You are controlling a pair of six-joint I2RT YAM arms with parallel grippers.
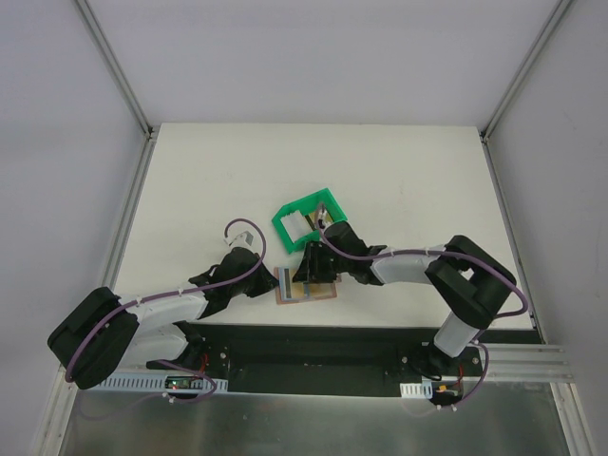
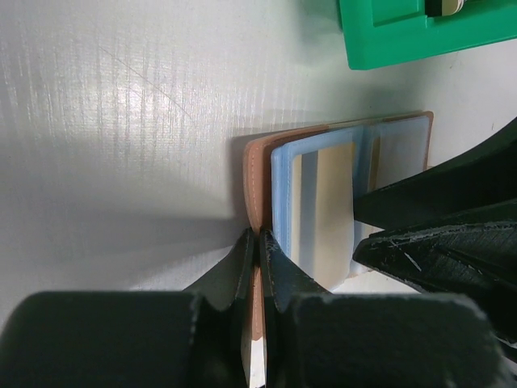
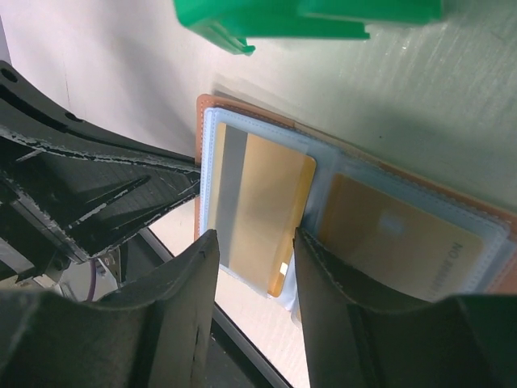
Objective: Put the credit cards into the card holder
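Observation:
The brown card holder [image 1: 318, 297] with pale blue pockets lies open on the table. My left gripper is shut on its brown edge. A gold card with a dark stripe [image 3: 262, 182] sits in the pocket nearest the left gripper, its long outer edge showing along the pocket's mouth. Over that card my right gripper stands partly open and empty, one fingertip by the card's outer edge. Another gold card [image 3: 396, 234] lies behind the clear window of the neighbouring pocket. More cards are in the green tray [image 1: 278, 224], partly hidden by the right arm.
Just behind the holder stands the green tray, close to the right gripper. In its left compartment lies a white card [image 1: 296, 224]. The table's front edge [image 1: 380, 326] runs close before the holder. White tabletop [image 1: 218, 171] is free at the back and both sides.

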